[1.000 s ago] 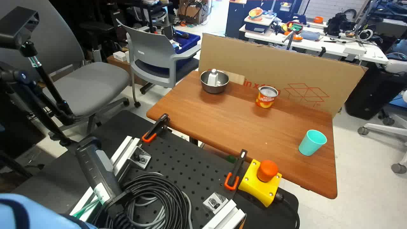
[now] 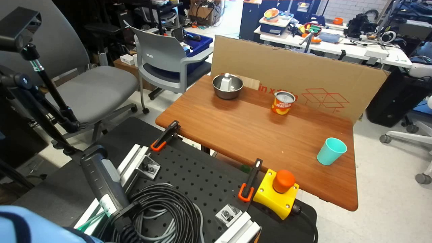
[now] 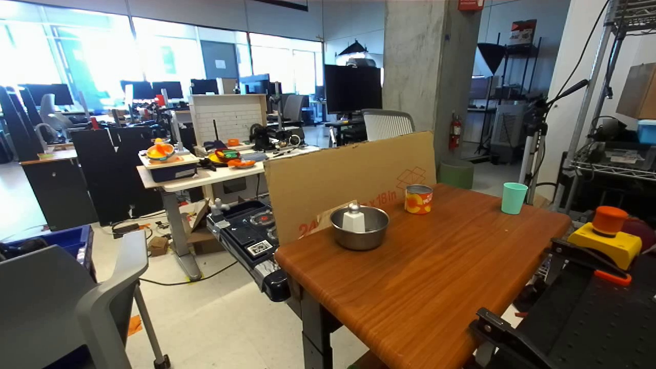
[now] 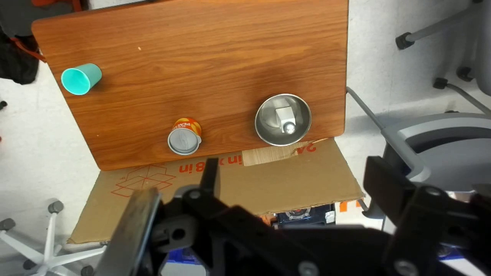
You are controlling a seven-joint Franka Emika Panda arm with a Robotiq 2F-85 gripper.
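A metal bowl [image 4: 263, 120] stands on the wooden table [image 4: 221, 55], holding a white bottle-like object [image 4: 285, 115] with a rounded silvery top. Beside it, some way apart, is an orange-labelled peach can [image 2: 281, 104] with a grey metal top. Farther along, a turquoise cup [image 2: 331, 152] stands upright near the table's end. My gripper shows only in the wrist view, high over the table. Its dark fingers [image 4: 210, 177] are wide apart, with nothing between them, so it is open.
A cardboard sheet [image 3: 350, 175] stands upright along the table's far edge. Black clamps [image 2: 251, 178] and a yellow box with an orange button [image 2: 279, 194] are at the near side. Much of the tabletop's middle is bare.
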